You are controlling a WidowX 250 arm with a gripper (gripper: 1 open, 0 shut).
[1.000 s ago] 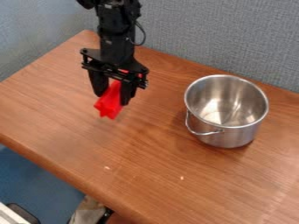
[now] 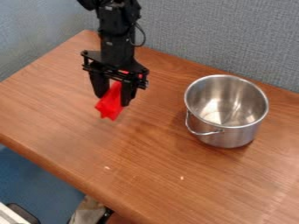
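My black gripper (image 2: pixel 114 87) hangs over the left half of the wooden table, shut on a red object (image 2: pixel 108 106) that sticks out below the fingers. The object's upper part is hidden by the gripper, and I cannot tell whether it touches the tabletop.
A steel pot (image 2: pixel 225 110) with a wire handle stands on the right of the table (image 2: pixel 163 175), apart from the gripper. Grey padded walls border the back and left. The middle and front of the table are clear.
The gripper and the red object have shifted very slightly; the pot has stayed in place.
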